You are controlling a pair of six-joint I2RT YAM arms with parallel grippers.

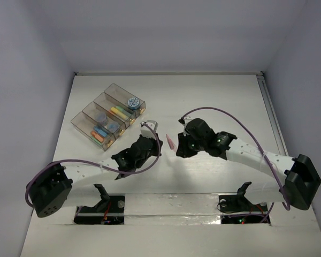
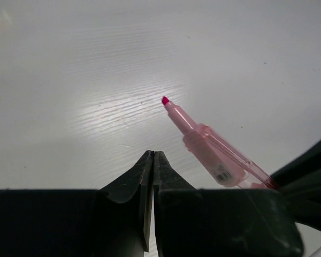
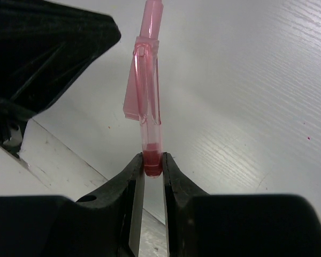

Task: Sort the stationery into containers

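Observation:
A pink highlighter (image 1: 172, 142) without a cap, its tip bare, is held up between the two arms. My right gripper is shut on its rear end. In the left wrist view the highlighter (image 2: 211, 150) lies to the right of my left gripper, outside its fingers. Those fingertips are pressed together with nothing between them. From above, the left gripper (image 1: 159, 144) is just left of the highlighter's tip, with a small gap. The right wrist view shows the left gripper's dark fingers beside the highlighter (image 3: 147, 80).
At the back left stands a clear organizer (image 1: 113, 88) with several compartments. Orange and blue markers (image 1: 99, 132), yellow ones (image 1: 119, 113) and a round blue item (image 1: 133, 103) sit in it. The table's middle and back right are bare.

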